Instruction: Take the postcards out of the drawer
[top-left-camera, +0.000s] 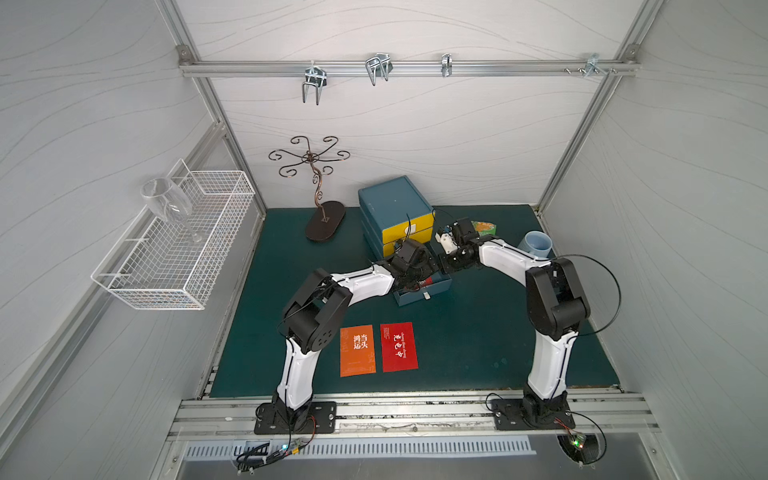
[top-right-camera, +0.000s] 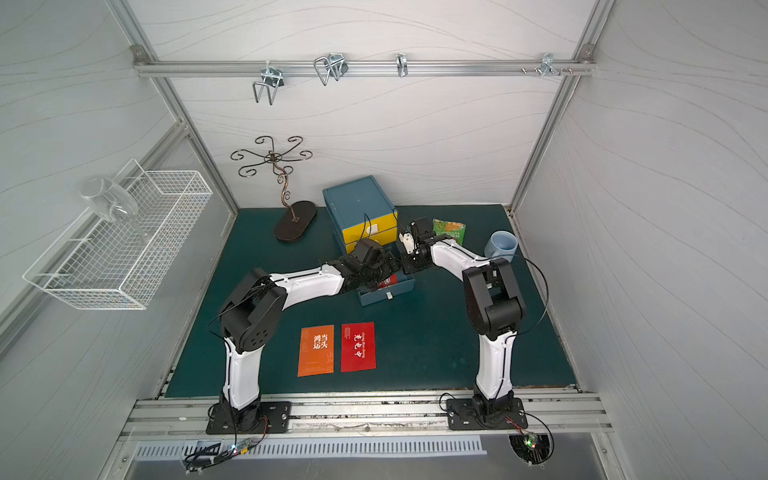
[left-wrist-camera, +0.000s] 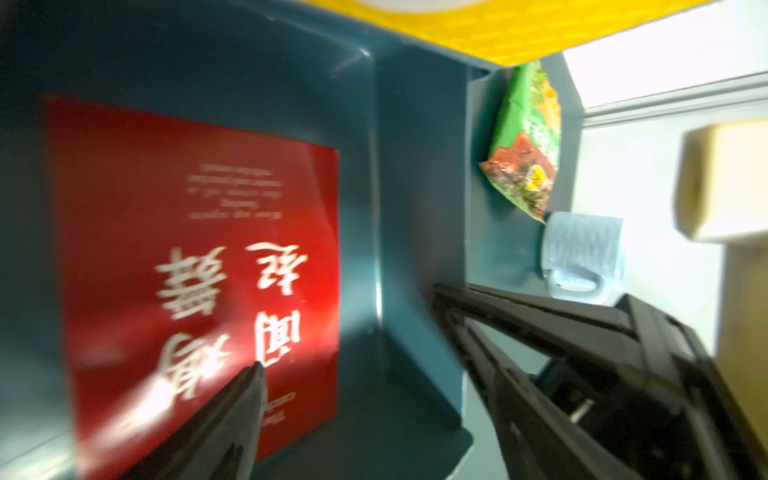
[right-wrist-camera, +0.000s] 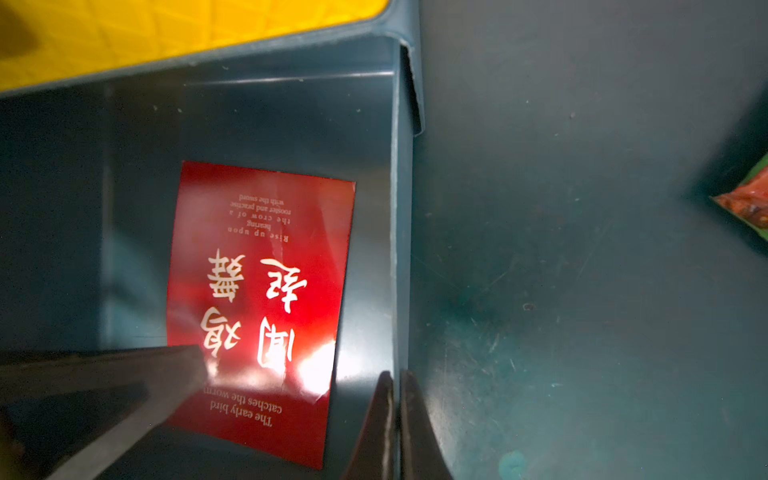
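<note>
A red postcard (right-wrist-camera: 260, 240) with white characters lies flat in the pulled-out blue drawer (right-wrist-camera: 368, 256). Above it, my left gripper is open, its fingers (left-wrist-camera: 220, 428) apart and no card between them. One left finger covers part of the card's lower edge in the left wrist view. My right gripper is shut on the drawer's right side wall, whose thin edge runs between its fingertips. Outside the drawer, an orange postcard (top-left-camera: 357, 350) and another red postcard (top-left-camera: 399, 347) lie side by side on the table in front.
The blue cabinet (top-left-camera: 393, 202) with yellow drawer fronts stands behind. A green packet (top-right-camera: 449, 230) and a blue mug (top-right-camera: 501, 244) are to the right, a metal stand (top-left-camera: 324, 221) to the left. Green table (top-left-camera: 480, 352) lies clear at front right.
</note>
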